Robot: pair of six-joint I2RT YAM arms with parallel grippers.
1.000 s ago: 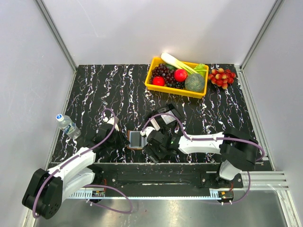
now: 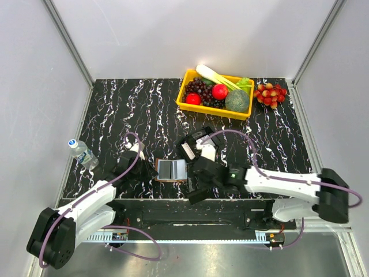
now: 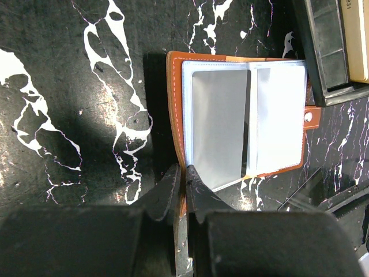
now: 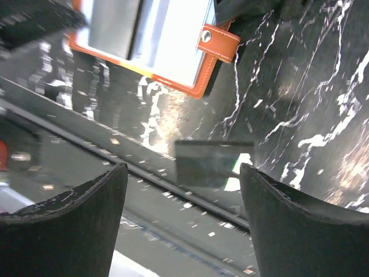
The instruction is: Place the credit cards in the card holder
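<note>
The card holder (image 2: pixel 171 170) lies spread open on the table, brown leather with clear sleeves (image 3: pixel 216 121). My left gripper is shut on the holder's near-left edge. In the right wrist view, the holder's snap strap (image 4: pixel 219 43) lies ahead of my right gripper, whose fingers are wide apart. A dark, blurred rectangular patch (image 4: pixel 202 164) shows between and beyond those fingers; I cannot tell whether it is a card. Behind the holder, a black tray (image 3: pixel 326 86) holds a tan card (image 3: pixel 354 37).
A yellow basket of fruit and vegetables (image 2: pixel 216 109) stands at the back, grapes (image 2: pixel 270 94) to its right. A water bottle (image 2: pixel 84 153) lies at the left. The table's front edge runs close below both grippers. The back left is clear.
My right gripper has pulled away from the holder to the right, uncovering its right-hand sleeve, and its fingers now stand apart. The left arm and holder have not moved.
</note>
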